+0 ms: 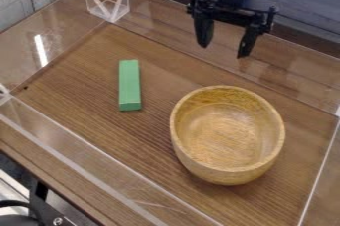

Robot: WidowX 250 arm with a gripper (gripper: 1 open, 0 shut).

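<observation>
My black gripper hangs at the top centre-right above the wooden table, its two fingers spread apart with nothing between them. A green block lies lengthwise on the left-middle of the table. A large yellow bowl stands empty at the lower right. The gripper is apart from both, behind them in the view.
A wooden tabletop fills most of the view, clear around the block and between the bowl and gripper. Clear plastic pieces sit at the left edge and upper left. A clear plastic panel borders the back.
</observation>
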